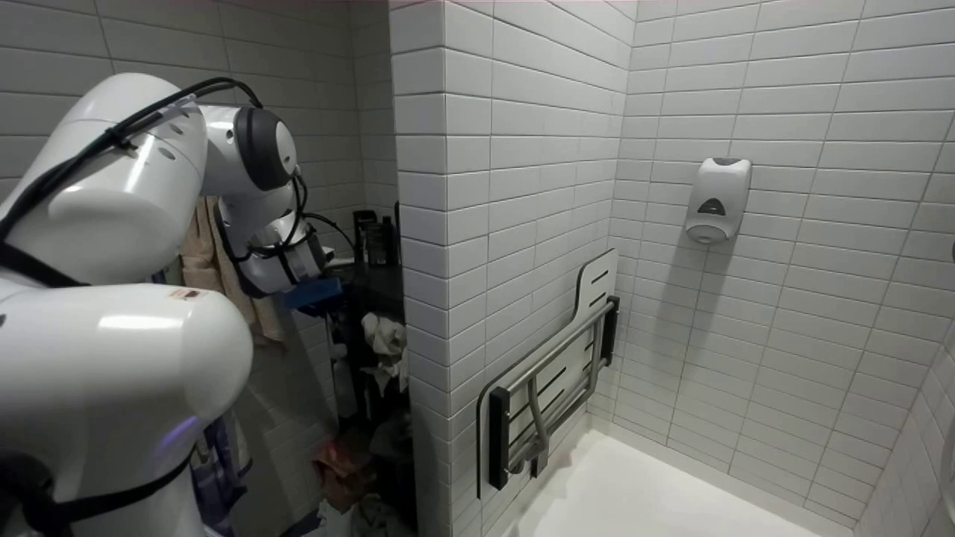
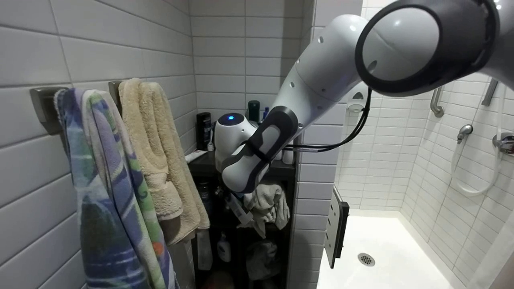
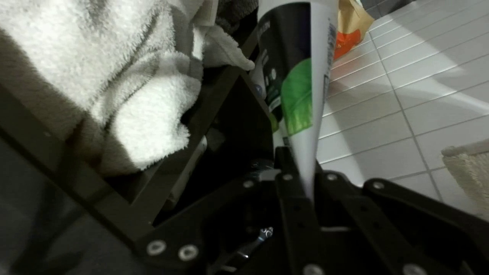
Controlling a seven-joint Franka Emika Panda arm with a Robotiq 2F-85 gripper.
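In the wrist view a white tube [image 3: 300,91] with a black panel and a green leaf print rises from between the black fingers. Its flat, tapered end sits in the fingers of my gripper, which is shut on it. Exterior view 2 shows the tube [image 2: 238,209] slanting down in front of the dark shelf unit [image 2: 207,168]. The arm hides most of the gripper there, and in exterior view 1 the fingers cannot be made out.
A crumpled whitish towel [image 2: 267,202] lies in the shelf compartment beside the tube. Dark bottles [image 2: 203,131] and other toiletries stand on the shelf top. A beige towel [image 2: 154,159] and a patterned towel [image 2: 111,192] hang on the left wall. A tiled partition [image 1: 448,224] borders the shelf.
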